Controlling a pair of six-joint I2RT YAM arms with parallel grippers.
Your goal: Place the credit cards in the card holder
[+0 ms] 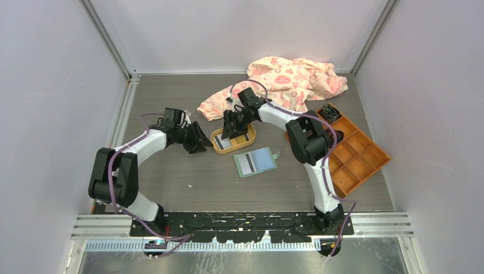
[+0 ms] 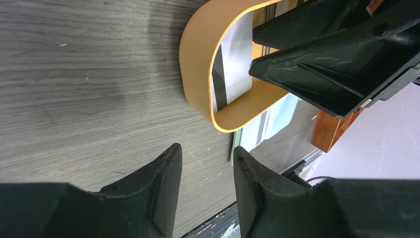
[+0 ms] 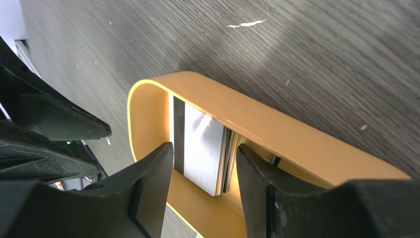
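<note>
White cards with dark stripes (image 3: 204,148) lie in the tan oval tray (image 1: 227,150), together with thin dark and tan edges beside them. Over the tray is my right gripper (image 1: 226,136), open, with fingertips apart on either side of the white card in the right wrist view; whether they touch it I cannot tell. Just left of the tray stands my left gripper, its fingers apart and empty above bare table. The green-edged card holder (image 1: 255,162) lies flat in front of the tray, a white striped card and a pale blue panel showing on it.
A floral cloth (image 1: 285,83) lies bunched at the back, close behind the tray. On the right rests a brown compartment box (image 1: 357,157) with dark items in its far end. The table's front left and middle are clear.
</note>
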